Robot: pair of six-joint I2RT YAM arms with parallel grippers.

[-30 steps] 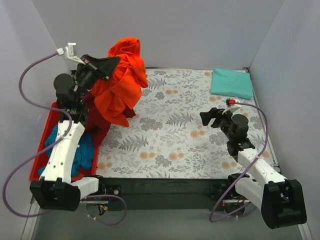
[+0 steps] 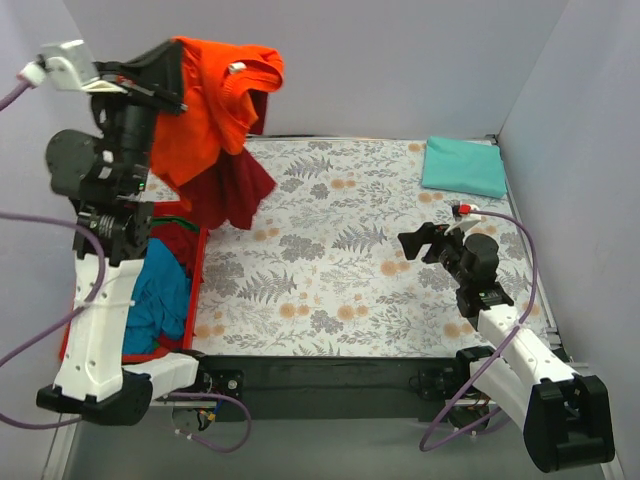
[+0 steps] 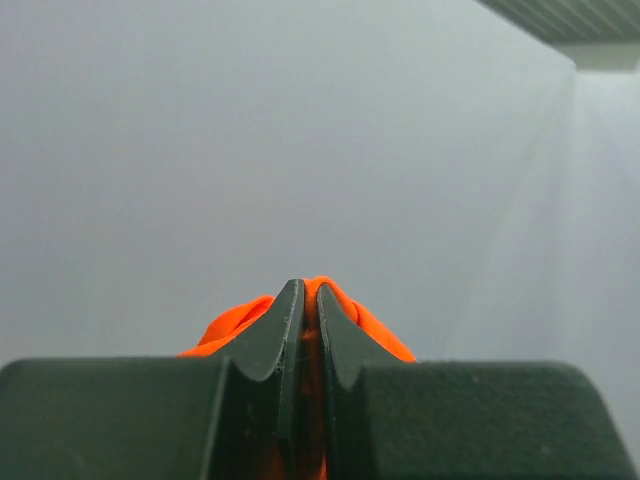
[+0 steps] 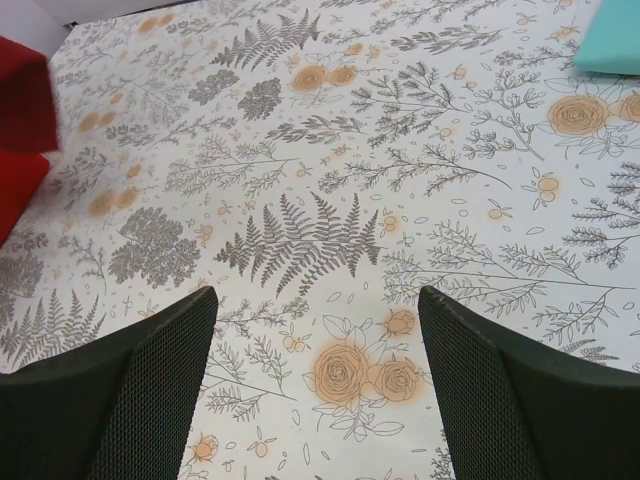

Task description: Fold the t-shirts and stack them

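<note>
My left gripper point(image 2: 165, 85) is raised high at the upper left, shut on an orange t shirt point(image 2: 210, 100) that hangs from its fingers; a dark red t shirt point(image 2: 235, 190) hangs beneath it. In the left wrist view orange fabric point(image 3: 230, 322) is pinched between the fingertips. My right gripper point(image 2: 420, 242) stands open over the right side of the table, nothing between its fingers. A folded teal t shirt point(image 2: 463, 166) lies at the back right, also in the right wrist view point(image 4: 610, 40).
A red bin point(image 2: 190, 320) at the left holds blue point(image 2: 150, 300) and dark red cloth. The patterned table point(image 2: 330, 280) is clear in the middle. Grey walls enclose the sides and back.
My left gripper has risen and moved toward the back left with the orange t shirt, uncovering more of the table and bin. The right arm has barely moved.
</note>
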